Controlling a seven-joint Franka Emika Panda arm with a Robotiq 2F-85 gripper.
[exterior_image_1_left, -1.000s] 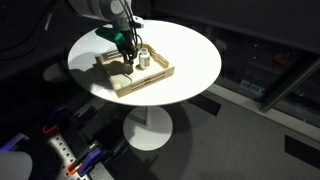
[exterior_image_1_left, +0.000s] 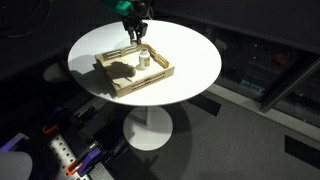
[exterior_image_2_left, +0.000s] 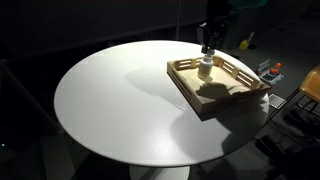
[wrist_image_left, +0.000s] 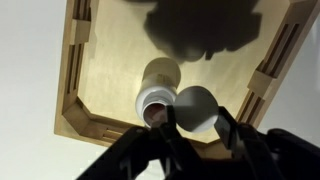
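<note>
A small white bottle (exterior_image_1_left: 144, 60) stands upright inside a wooden tray (exterior_image_1_left: 144, 94). In the wrist view its round mouth (wrist_image_left: 153, 113) faces the camera and looks uncovered. A round, pale lid (wrist_image_left: 196, 109) sits between the fingers of my gripper, which is shut on it. This lid appears just beside the bottle's mouth, nearer the right of the wrist view, and the two look apart. From the side, the gripper (exterior_image_1_left: 136, 42) hangs above the back part of the tray, and in the other exterior view it is dark and hard to make out.
The tray has raised slatted walls (exterior_image_2_left: 181, 84) with cut-outs and stands on a round white table (exterior_image_2_left: 110, 100). Much of the tabletop away from the tray is bare. The arm's shadow (wrist_image_left: 205, 25) falls on the tray floor.
The gripper has moved back and to the right in the first exterior view, from left of the bottle to behind it, and the arm has risen. Bottle and tray have stayed put.
</note>
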